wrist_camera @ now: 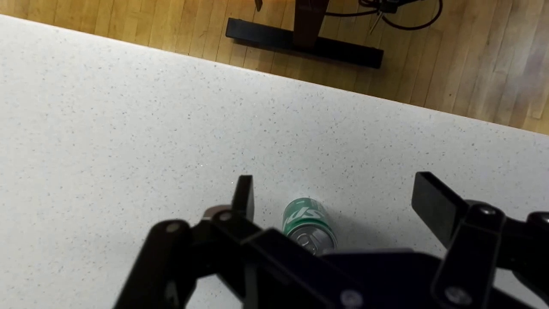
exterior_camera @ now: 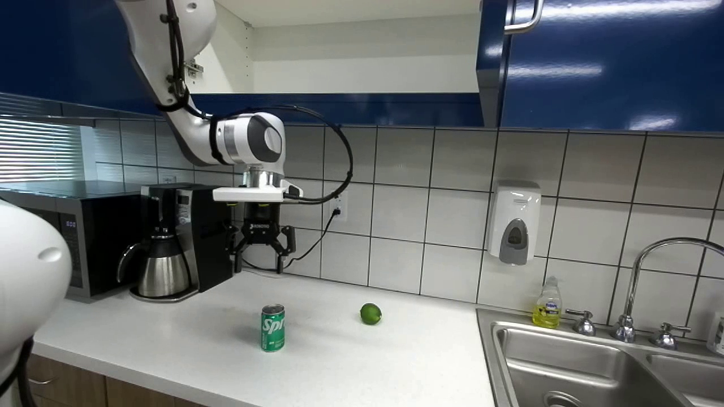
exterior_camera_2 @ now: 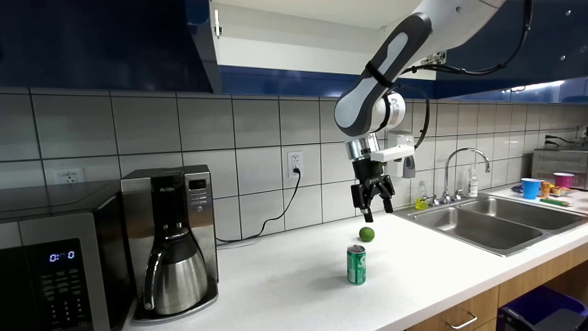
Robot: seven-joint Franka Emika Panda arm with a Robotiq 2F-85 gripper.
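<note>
A green Sprite can (exterior_camera: 272,328) stands upright on the white counter (exterior_camera: 407,359). To its right in exterior view 1 lies a green lime (exterior_camera: 370,313). My gripper (exterior_camera: 258,270) is open and empty, hanging in the air above the counter, clear of both. In exterior view 2 the gripper (exterior_camera_2: 380,218) appears above the lime (exterior_camera_2: 366,234), with the can (exterior_camera_2: 356,265) lower down and nearer the camera. Looking down in the wrist view, the can (wrist_camera: 307,219) shows between the spread fingers but well below them, its lower part covered by the gripper's body. The lime is out of that view.
A coffee maker (exterior_camera: 198,237) and a microwave (exterior_camera: 81,210) occupy the counter's left end. At the right is the sink (exterior_camera: 499,366), with a soap bottle (exterior_camera: 547,308) behind it. A power cord (exterior_camera_2: 284,212) runs along the wall. Bare counter surrounds the can.
</note>
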